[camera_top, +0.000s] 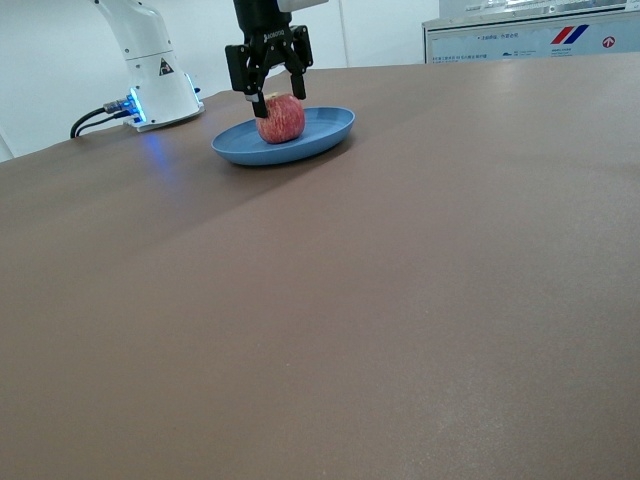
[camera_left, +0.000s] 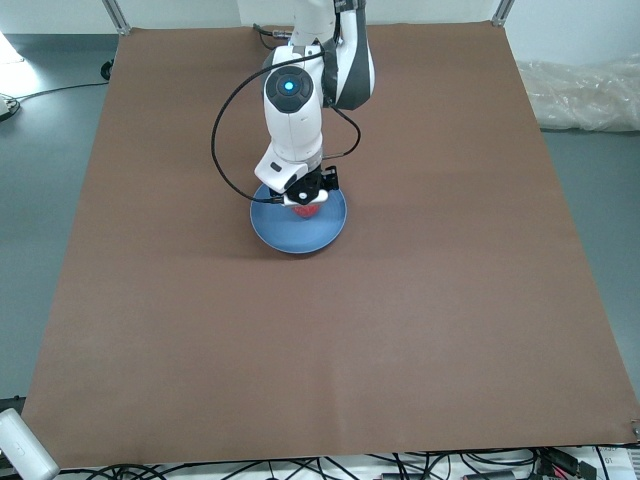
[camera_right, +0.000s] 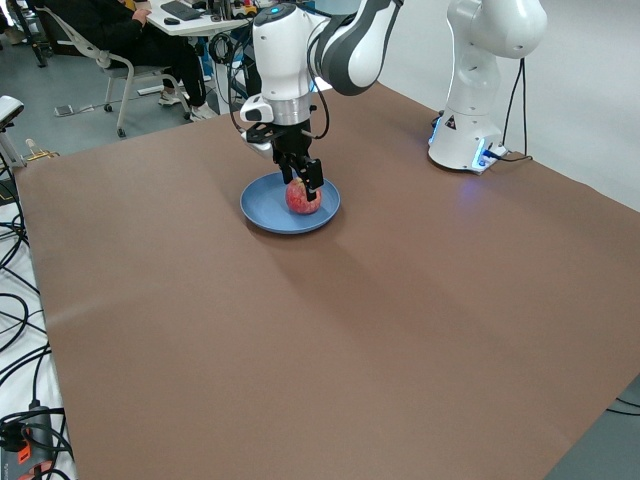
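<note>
A red apple (camera_top: 282, 122) sits on a round blue plate (camera_top: 234, 147), also visible as the blue plate (camera_right: 262, 208) with the apple (camera_right: 300, 203) in the right view. My black gripper (camera_top: 279, 103) is over the apple with its fingers open, one to each side, reaching down to about the apple's upper half. In the left view the gripper (camera_left: 305, 190) hides most of the apple on the plate (camera_left: 298, 233); whether the fingers touch it cannot be told.
A brown table (camera_left: 330, 340) is mostly clear around the plate. My own white arm (camera_right: 470, 90) stands on its base to the right of the plate in the right view. Cables lie along the table's edge.
</note>
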